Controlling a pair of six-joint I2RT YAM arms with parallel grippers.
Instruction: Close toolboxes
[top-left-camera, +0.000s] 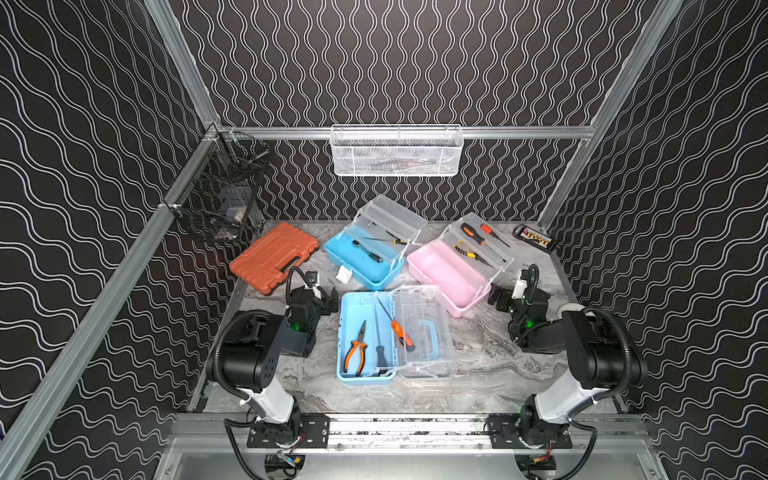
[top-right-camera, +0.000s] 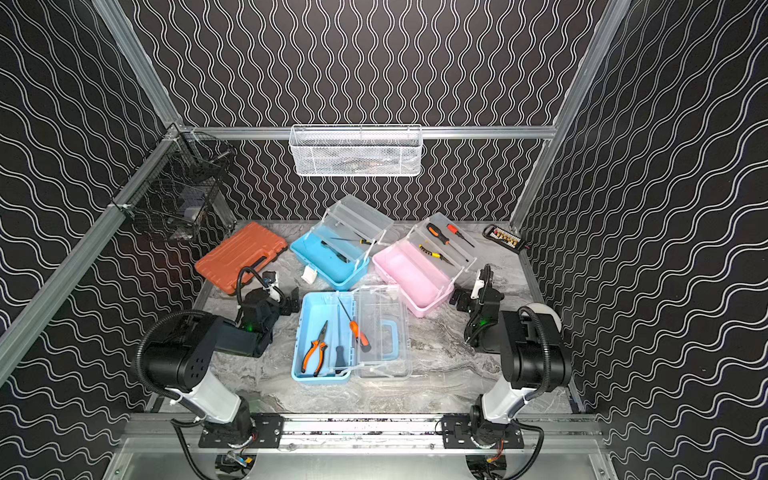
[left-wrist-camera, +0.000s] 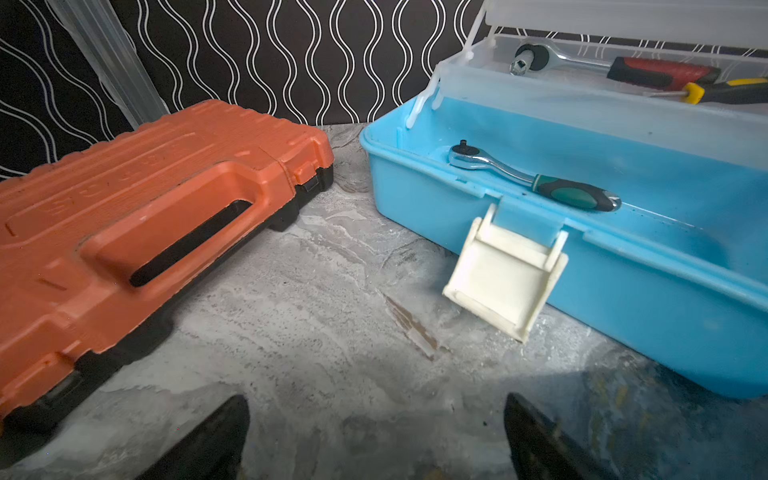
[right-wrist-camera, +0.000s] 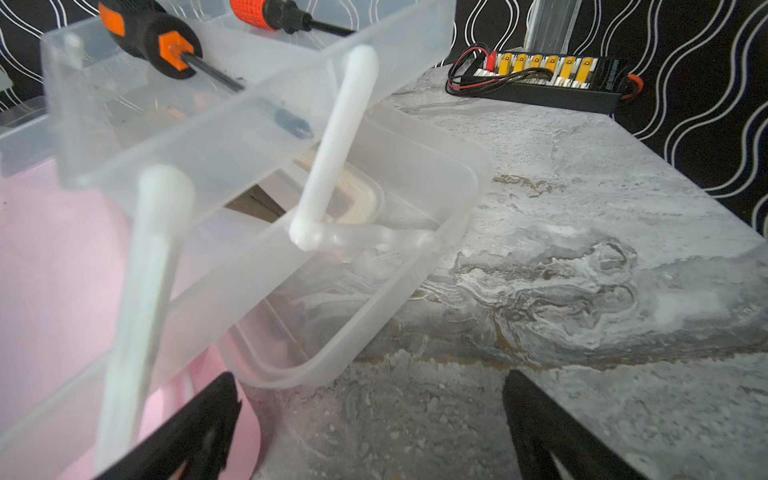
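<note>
Three toolboxes stand with lids folded back. The front blue toolbox (top-left-camera: 346, 313) has its clear lid (top-left-camera: 436, 360) lying to the right; orange pliers (top-left-camera: 355, 353) are inside. The rear blue toolbox (left-wrist-camera: 448, 204) shows a white latch (left-wrist-camera: 505, 280) hanging at its front and a ratchet (left-wrist-camera: 572, 193) inside. Screwdrivers (top-left-camera: 472, 233) rest in the raised trays of the pink toolbox (top-left-camera: 448, 276). My left gripper is open and empty, left of the blue boxes. To the right of the pink box, my right gripper stands open with nothing between its fingers.
An orange case (top-left-camera: 276, 254) lies shut at the back left. A black connector strip (right-wrist-camera: 552, 80) sits in the back right corner, and a white mesh basket (top-left-camera: 397, 152) hangs on the back wall. Bare tabletop (top-left-camera: 496, 376) stretches across the front right.
</note>
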